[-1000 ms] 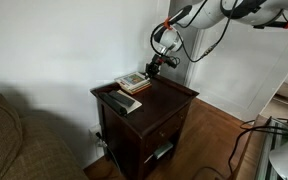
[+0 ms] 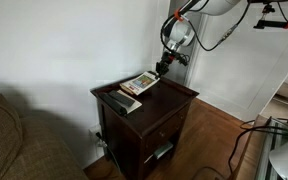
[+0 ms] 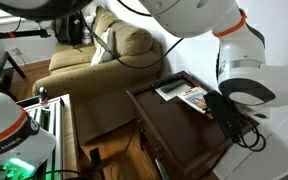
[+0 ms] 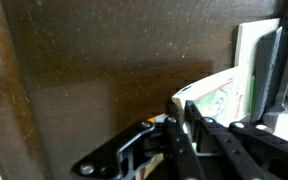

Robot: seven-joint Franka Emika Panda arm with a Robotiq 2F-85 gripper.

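Observation:
In the first exterior view a book or magazine with a pale, coloured cover lies on top of the dark cabinet. My gripper is at its far right end, low over the cabinet. From the second exterior view, the same cover shows just left of the gripper. Close up in the wrist view, the gripper is shut on the book's pale edge. Part of the book is hidden beneath the gripper body, and how far it is raised is hard to tell.
A second pale book lies near the cabinet's left edge, beside a black narrow object. The wall stands close behind. Much of the dark top towards the front right is bare.
The gripper has shifted slightly right compared with about a second ago. The pale-covered book has moved the same way and looks turned or tilted.

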